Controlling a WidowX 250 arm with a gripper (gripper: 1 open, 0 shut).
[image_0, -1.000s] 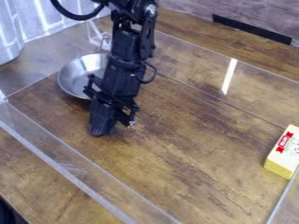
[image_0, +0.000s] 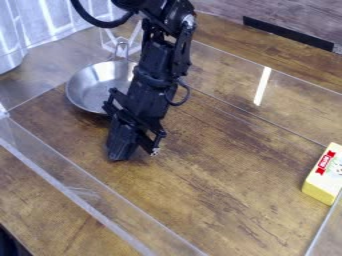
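The black arm reaches down from the top centre, and its gripper (image_0: 123, 144) is low at the wooden tabletop, just in front of a steel bowl (image_0: 91, 80). The gripper looks shut. Its fingertips are dark and hard to make out, and I see nothing clearly held between them. The bowl is partly hidden behind the arm.
A yellow box (image_0: 323, 175) with a red label lies at the right edge. A white curtain hangs at the upper left. Clear panels border the lower left and right. The middle and lower right of the wooden table (image_0: 214, 190) are clear.
The arm's upper part has shifted a little to the right over the last second. The gripper stays low in about the same place.
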